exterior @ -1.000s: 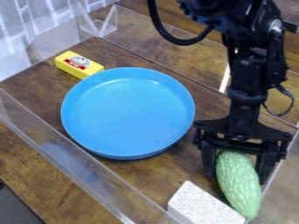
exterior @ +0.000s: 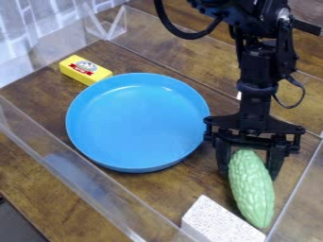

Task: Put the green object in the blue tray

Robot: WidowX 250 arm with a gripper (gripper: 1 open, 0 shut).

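The green object (exterior: 252, 194), long and rounded, lies near the lower right of the camera view. My black gripper (exterior: 248, 159) is over its far end, with one finger on either side. Dark finger parts hide that end, and I cannot make out whether they press on it. The round blue tray (exterior: 136, 159) sits to the left of the gripper, empty and flat on the wooden surface. A short gap separates the green object from the tray's right rim.
A white block (exterior: 221, 222) lies just left of the green object's near end. The yellow box (exterior: 85, 69) rests beyond the tray at the upper left. Clear walls run along the near left and the right side.
My gripper has shifted a little to the left. The green object has moved slightly left and away from the camera along with it. Tray, white block and yellow box are unmoved.
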